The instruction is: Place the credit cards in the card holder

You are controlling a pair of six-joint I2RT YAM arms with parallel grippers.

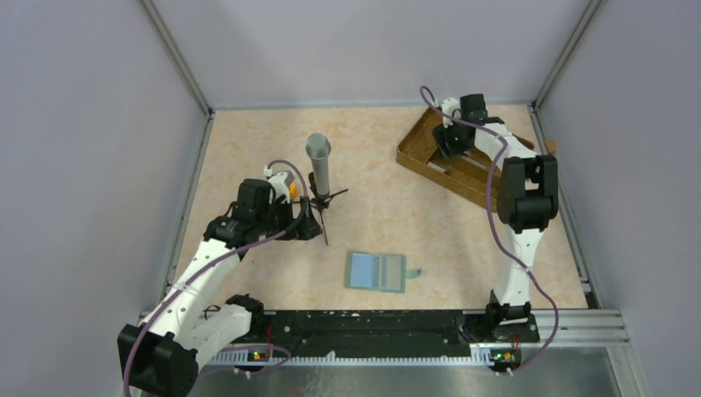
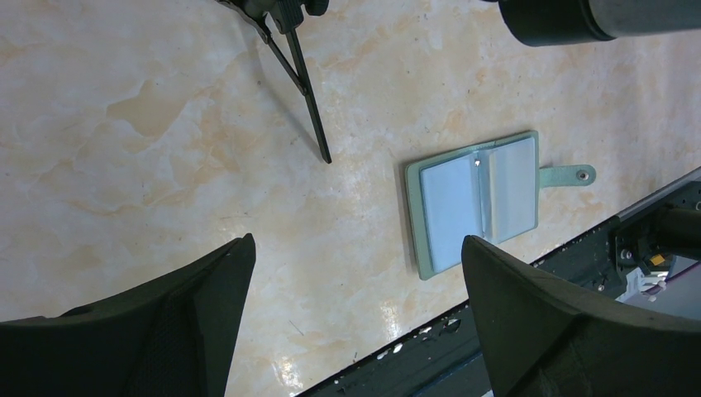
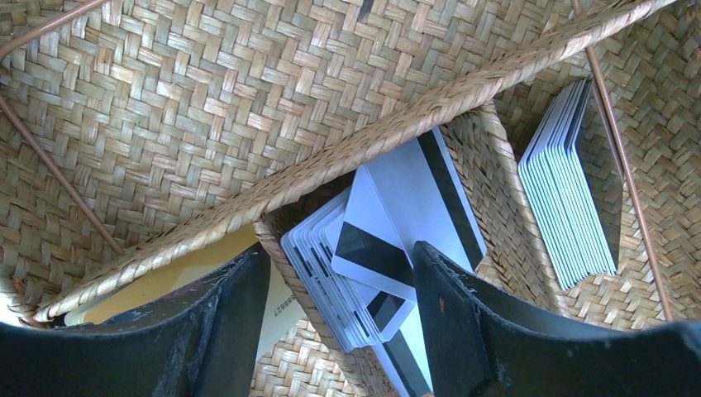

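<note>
A pale green card holder (image 1: 375, 272) lies open on the table's front middle, its strap to the right. Clear sleeves and light blue inner faces (image 2: 451, 212) show in the left wrist view. White-blue credit cards (image 3: 397, 207) with black stripes lie heaped in a compartment of the woven basket (image 1: 463, 185); a neat card stack (image 3: 566, 194) sits in the compartment to the right. Over the heap my right gripper is part open, with no card clearly held between its fingers. My left gripper is open and empty above bare table.
A grey cylinder on a black tripod (image 1: 318, 165) stands close to the left gripper. Basket walls and a divider (image 3: 347, 153) hem in the right gripper. A yellowish card (image 3: 182, 277) lies in a neighbouring compartment. The table's centre is clear.
</note>
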